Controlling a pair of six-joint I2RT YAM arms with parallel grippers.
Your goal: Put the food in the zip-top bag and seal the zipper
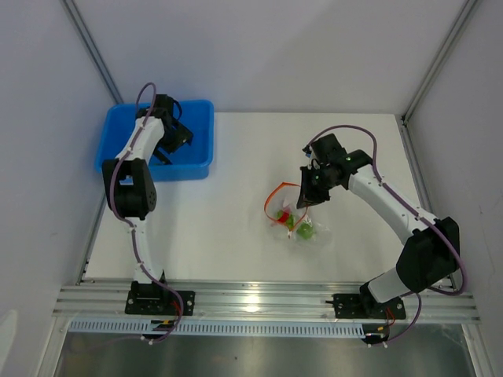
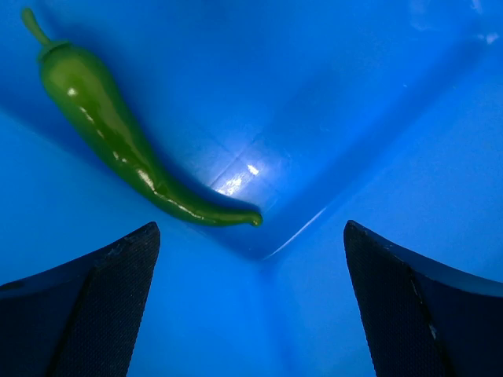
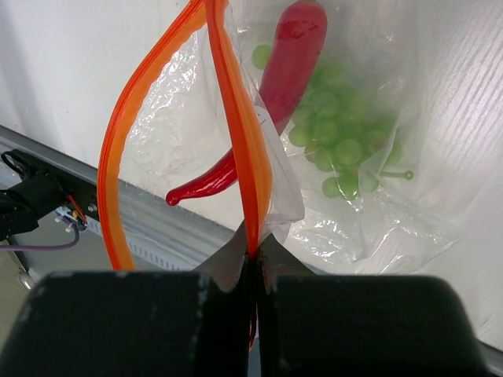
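A clear zip top bag (image 3: 369, 228) with an orange zipper rim (image 3: 245, 133) hangs at the tip of my right gripper, which is shut on that rim. The bag's mouth gapes open. Green grapes (image 3: 338, 129) lie inside it, along with a red pepper (image 3: 291, 67) whose tip reaches out to the mouth. In the left wrist view, a green pepper (image 2: 118, 141) rests on the floor of the blue bin (image 1: 203, 137). Over the bin, my left gripper stands open, its fingers apart, with the pepper lying beyond them and to the left.
The bin's walls rise closely around my left gripper. White table surface (image 1: 204, 236) between the bin and the bag is clear. A metal rail (image 1: 251, 292) runs along the table's front edge.
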